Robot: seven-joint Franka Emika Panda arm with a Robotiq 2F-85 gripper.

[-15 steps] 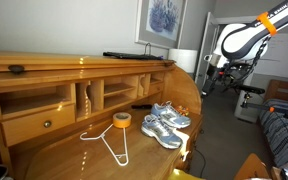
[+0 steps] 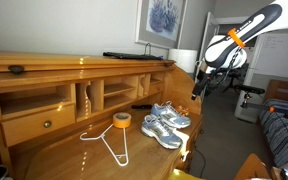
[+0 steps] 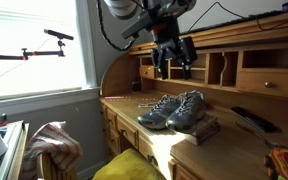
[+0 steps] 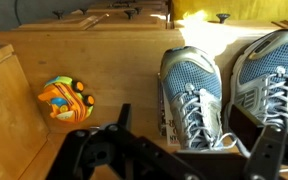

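Note:
A pair of grey-blue sneakers with pale laces rests side by side on the wooden desk; the near shoe (image 2: 162,134) and the far shoe (image 2: 171,116) both show in exterior view 1. My gripper (image 3: 175,74) hangs above the pair, apart from them, fingers open and empty. From the wrist, one shoe (image 4: 191,92) lies beneath the gap of the gripper, while the other shoe (image 4: 271,78) is at the right, partly covered by a finger. An orange patterned toy (image 4: 66,98) lies on the desk to the left.
Under one shoe is a flat, book-like object (image 3: 202,133). An orange tape roll (image 2: 122,120) and a white hanger (image 2: 107,147) occupy the desk's other end. Drawers and cubbies (image 2: 42,123) line the back. A black object (image 3: 254,120) lies near them. Yellow cloth (image 3: 127,167) is in front.
My arm has swung left in exterior view 1, bringing the gripper closer to the desk's far end. The shoes and other desk items have stayed in place.

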